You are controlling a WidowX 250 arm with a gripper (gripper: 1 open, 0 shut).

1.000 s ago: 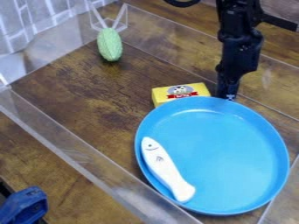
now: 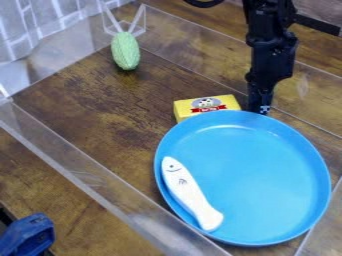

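My black gripper (image 2: 261, 105) reaches down from the top right, its tip low at the board just behind the blue plate (image 2: 261, 175) and right beside a yellow box (image 2: 206, 107) with a cartoon face on its label. The gripper looks shut; whether it touches the box is unclear. A white fish-shaped object (image 2: 190, 194) lies on the left part of the plate.
A green corn-like toy (image 2: 126, 50) with pale leaves lies at the back left. The middle left of the wooden board (image 2: 87, 120) is clear. Clear walls border the left and front. A dark blue object (image 2: 24, 238) sits at the bottom left.
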